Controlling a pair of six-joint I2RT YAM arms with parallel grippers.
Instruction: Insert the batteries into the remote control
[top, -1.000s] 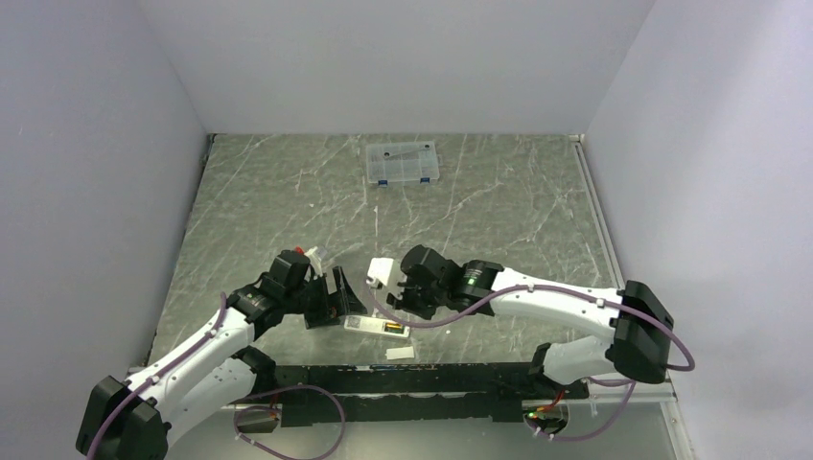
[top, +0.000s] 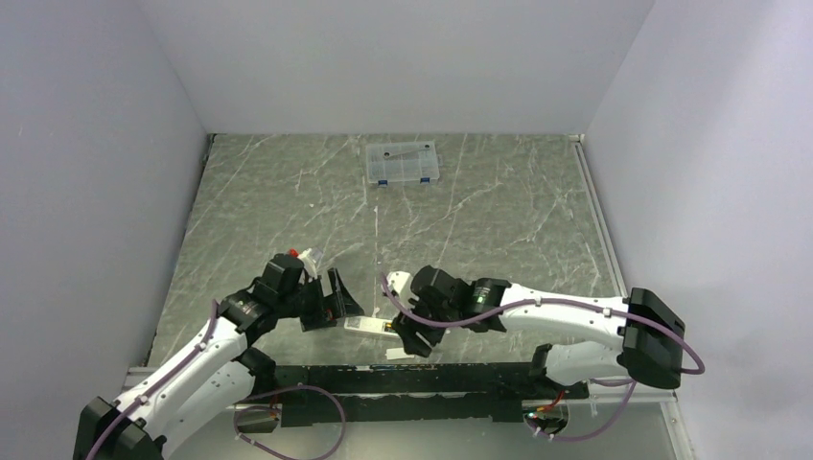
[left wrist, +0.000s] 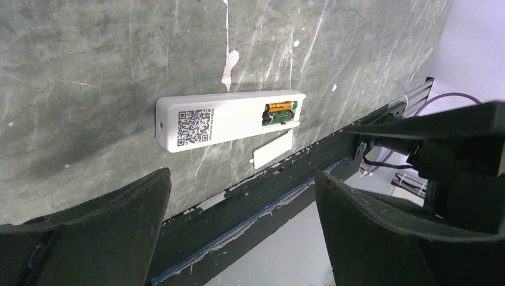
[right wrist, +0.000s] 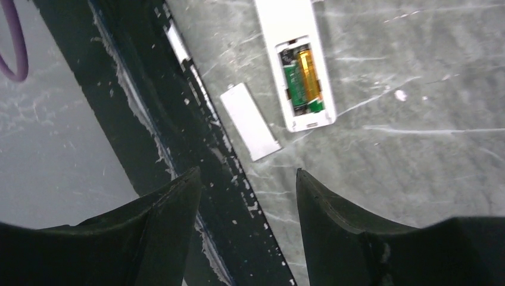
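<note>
The white remote [left wrist: 238, 114] lies back side up near the table's front edge, its battery bay uncovered. Inside the bay, an orange-topped battery and a green battery lie side by side; both also show in the right wrist view. Apart from the remote, on its front side, rests the white battery cover [right wrist: 250, 122], flat on the table. My left gripper is open and empty, over the remote's left end. Above the cover and the remote's bay end, my right gripper stands open with nothing between its fingers.
A dark rail [left wrist: 238, 208] runs along the table's front edge, close to the cover. Far back stands a clear plastic case [top: 403, 163]. Between the case and my arms, the marbled table [top: 479, 206] is bare.
My right gripper has come forward and down toward the front edge, now covering part of the cover and remote in the top view. The left arm has shifted only slightly.
</note>
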